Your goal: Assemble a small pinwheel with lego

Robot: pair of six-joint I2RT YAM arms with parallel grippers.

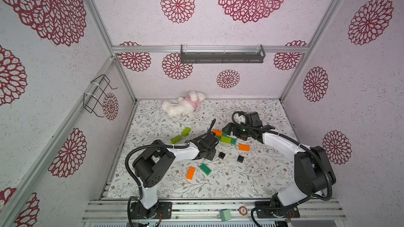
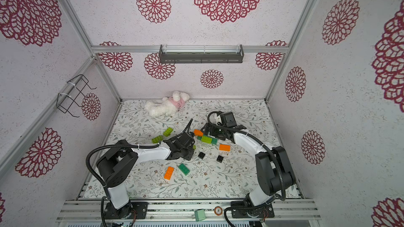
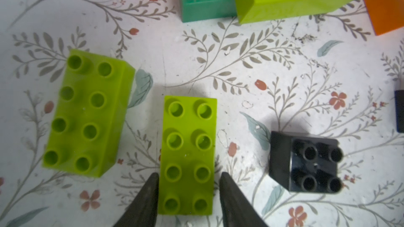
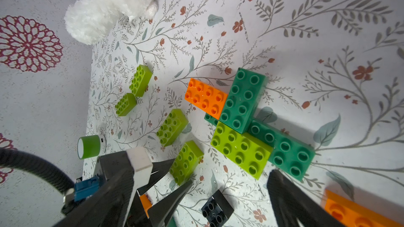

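A partly built pinwheel of dark green [image 4: 244, 96], orange [image 4: 205, 96] and lime [image 4: 239, 149] bricks lies mid-table. In the left wrist view my left gripper is low over a loose lime brick [image 3: 187, 147], one blurred finger either side of its near end; grip is not evident. Another lime brick [image 3: 84, 113] lies to its left, a black brick [image 3: 311, 161] to its right. My right gripper [image 2: 207, 129] hangs over the pinwheel, open, no brick seen between its fingers.
Orange [image 1: 190, 172] and green [image 1: 205, 169] bricks lie at the front, another orange brick [image 1: 244, 147] at right. Two lime bricks [image 1: 176, 139] lie left. A white plush toy [image 1: 181, 107] is at the back; the right rear table is clear.
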